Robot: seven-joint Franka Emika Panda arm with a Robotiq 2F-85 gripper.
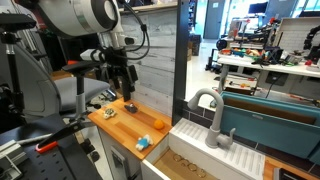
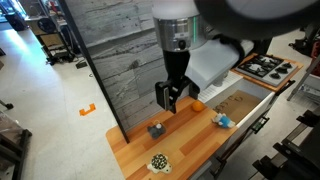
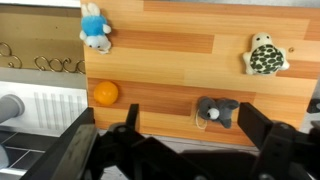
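Observation:
My gripper stands open above the wooden counter (image 1: 122,128), fingers wide apart, with nothing between its fingers. Below it and to the right in the wrist view lies a small dark grey toy (image 3: 215,111) with a light patch. An orange ball (image 3: 106,93) rests left of the gripper there. Toward the top left of that view is a blue-and-white toy (image 3: 96,28), while a cream toy with dark spots (image 3: 265,55) lies at upper right. In exterior view 2 the fingers hang above the counter, between the grey toy (image 2: 156,130) and the orange ball (image 2: 198,105).
A grey panelled wall (image 1: 152,62) rises behind the counter. To the right are a white sink (image 1: 190,157) and a tall faucet (image 1: 212,108). Bare wood lies between the toys.

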